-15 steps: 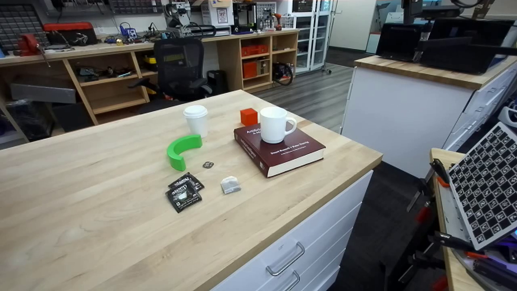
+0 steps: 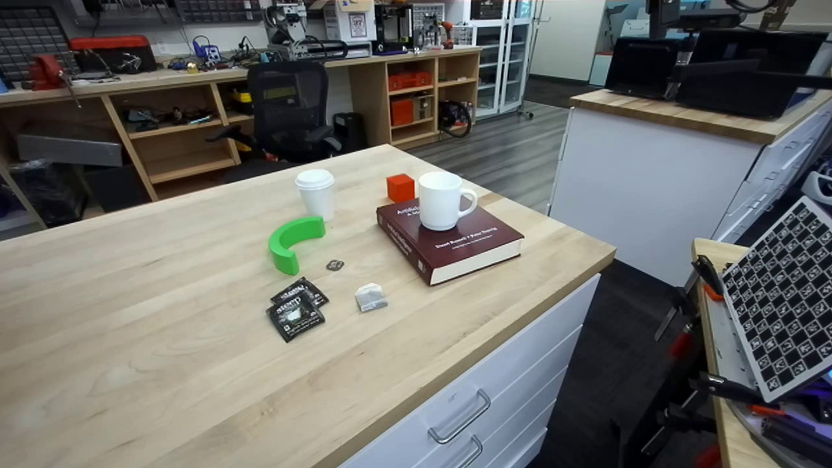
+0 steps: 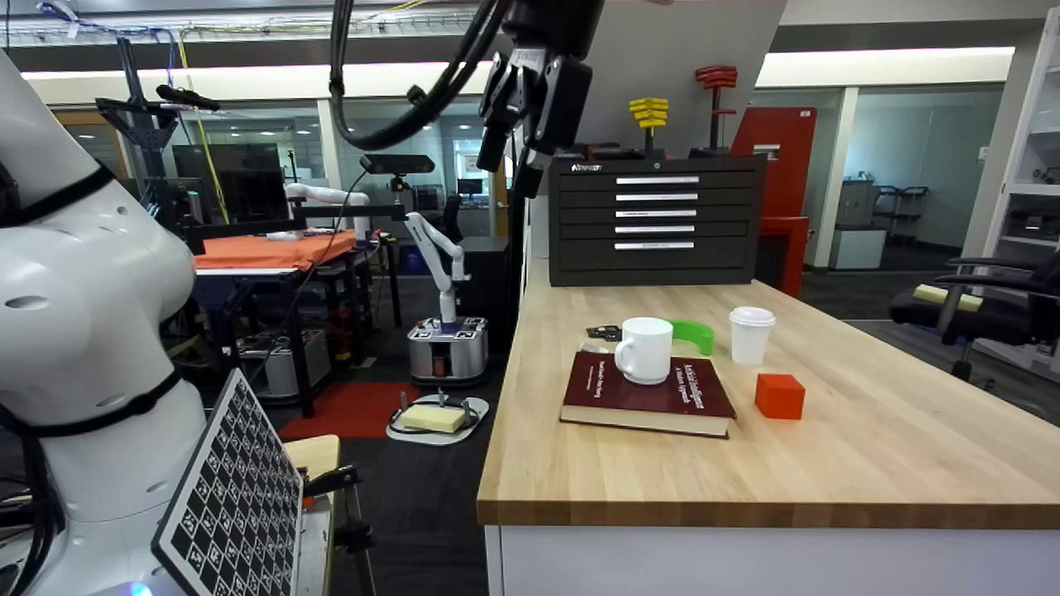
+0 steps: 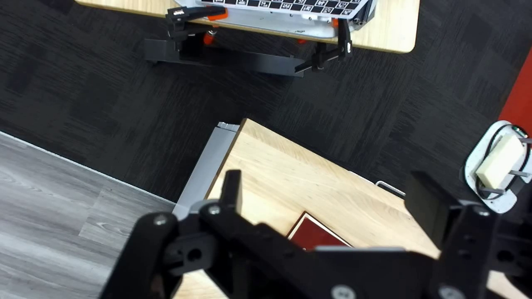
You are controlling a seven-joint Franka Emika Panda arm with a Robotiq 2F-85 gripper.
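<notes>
High above the table's edge hangs my gripper (image 3: 508,184), its fingers spread apart. The wrist view looks down past the open gripper with only bare table and floor between the fingers, and a corner of the maroon book (image 4: 319,234) below. On that book (image 3: 606,387) a white mug (image 2: 441,201) stands upright. Beside the book sit an orange-red cube (image 2: 401,188) and a lidded white paper cup (image 2: 316,195). A green arc-shaped piece (image 2: 285,243), black tea packets (image 2: 296,311), a tea bag (image 2: 370,297) and a small dark flat object (image 2: 335,265) lie on the wood.
The wooden tabletop (image 2: 140,327) is clear over its left and front parts. A dark tool chest (image 3: 656,223) stands at its far end in exterior view 2. A checkered board (image 2: 788,296) leans on a separate small stand beside the robot's base.
</notes>
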